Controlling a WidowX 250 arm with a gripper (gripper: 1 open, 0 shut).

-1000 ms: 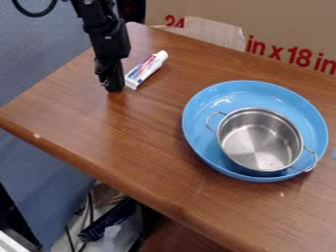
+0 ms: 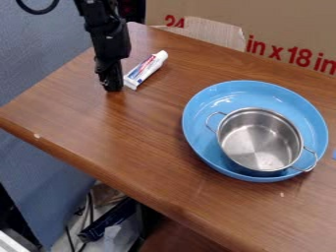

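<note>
The black gripper point(image 2: 112, 81) is lowered to the wooden table at the upper left, just left of a white, red and blue toothpaste tube point(image 2: 144, 70) lying diagonally. I cannot tell whether its fingers are open or shut, or whether they touch the tube. To the right, a steel pot point(image 2: 260, 140) with two wire handles sits in a blue plate point(image 2: 243, 90).
A cardboard box point(image 2: 276, 25) stands along the back edge of the table point(image 2: 157, 187). The table's left edge drops to the floor, with cables and dark items below. The middle and front of the tabletop are clear.
</note>
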